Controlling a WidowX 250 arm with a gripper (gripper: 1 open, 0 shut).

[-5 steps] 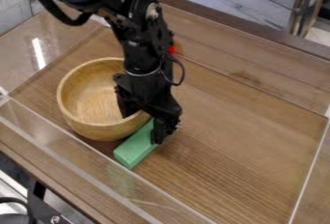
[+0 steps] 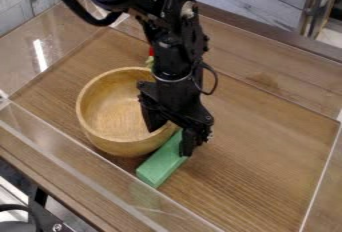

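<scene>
My black gripper [image 2: 174, 124] points down just above the right rim of a light wooden bowl [image 2: 100, 111], its fingers on either side over the bowl and the green block. The green rectangular block [image 2: 160, 166] lies on the table right beside the bowl, toward the front, its back end hidden under the gripper. Whether the fingers touch or hold anything cannot be told.
The wooden table [image 2: 261, 166] is clear on the right and at the back. A small red and green object [image 2: 154, 57] is partly hidden behind the arm. A walled edge runs along the front left.
The arm and gripper have shifted slightly to the right. The bowl has moved right, and the green block sits a little further right.
</scene>
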